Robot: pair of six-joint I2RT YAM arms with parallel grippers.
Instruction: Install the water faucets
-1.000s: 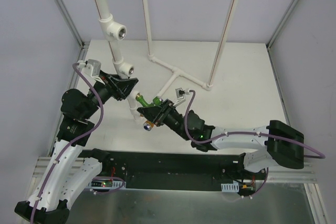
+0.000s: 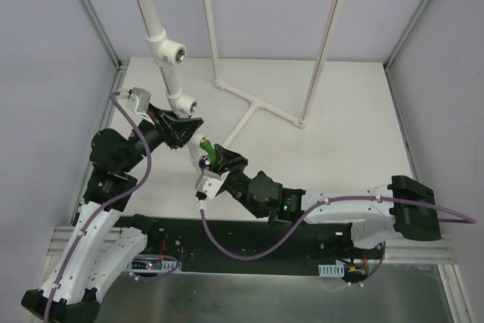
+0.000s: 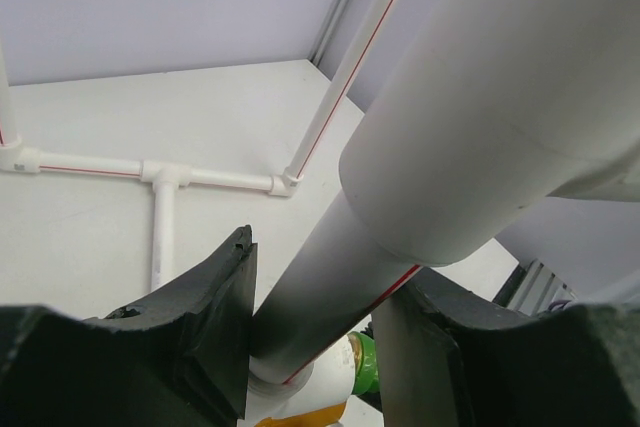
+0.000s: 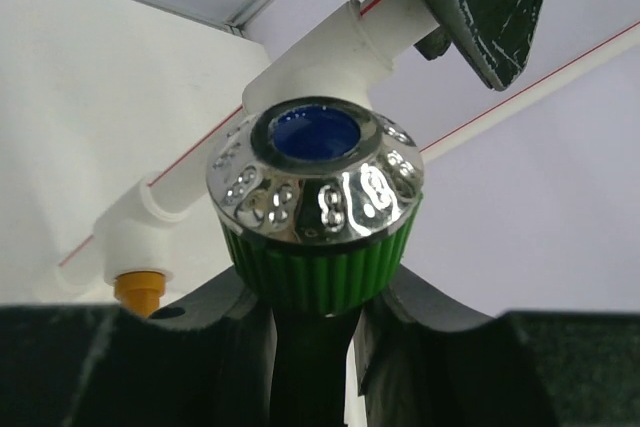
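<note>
My left gripper (image 2: pixel 184 131) is shut around the leaning white pipe (image 3: pixel 330 282), which fills the space between its fingers in the left wrist view. The right gripper (image 2: pixel 224 159) is shut on a green faucet (image 2: pixel 210 149) with a chrome handle (image 4: pixel 325 187) and blue cap. In the left wrist view the faucet's green body (image 3: pixel 367 363) sits right at the mouth of a white side fitting (image 3: pixel 335 372); how deep its thread sits cannot be told. An orange faucet (image 4: pixel 139 290) is on the lowest fitting, mostly hidden in the top view.
Further up the pipe, white fittings (image 2: pixel 172 53) have empty metal-threaded mouths. A white pipe frame (image 2: pixel 257 102) stands on the white board (image 2: pixel 333 156), which is otherwise bare to the right. Purple hoses run along both arms.
My right hand has turned about the faucet, its hose end swinging from upper right to lower left and the chrome handle turning too. The left gripper and pipe have shifted slightly right.
</note>
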